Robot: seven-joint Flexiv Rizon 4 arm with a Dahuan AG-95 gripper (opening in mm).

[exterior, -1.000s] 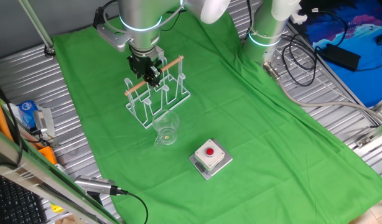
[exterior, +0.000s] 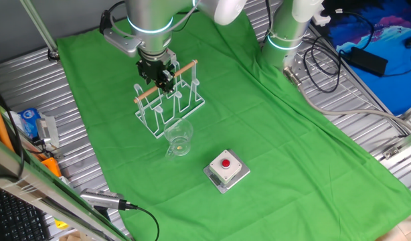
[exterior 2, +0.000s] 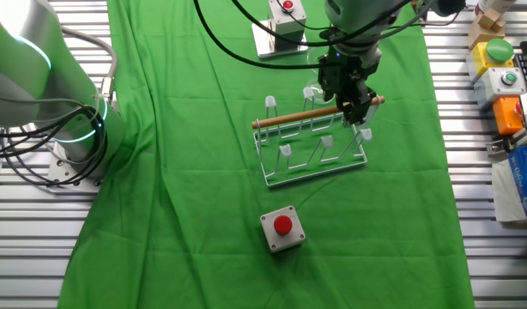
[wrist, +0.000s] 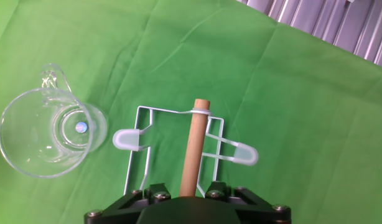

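Note:
A white wire rack (exterior: 183, 107) with a wooden top bar (exterior: 186, 69) stands on the green cloth. My gripper (exterior: 167, 86) is over the bar, towards one end of it in exterior view 2. In the wrist view the fingers (wrist: 158, 191) are apart, with the wooden bar (wrist: 193, 149) showing through the gap and clear of both sides; whether the tips reach down past it I cannot tell. A clear glass mug (exterior: 179, 139) is in front of the rack, its handle (wrist: 55, 78) pointing up in the wrist view. The arm mostly hides the mug in exterior view 2.
A red-button box (exterior: 225, 166) on a metal plate sits near the mug. Another red-button box (exterior 2: 282, 229) is across the rack from it. Black cables (exterior 2: 272, 62) cross exterior view 2. Much of the green cloth (exterior: 306, 167) is bare.
The arm shifts very slightly over the rack; the gripper stays above the bar. Rack, mug and button boxes have not moved.

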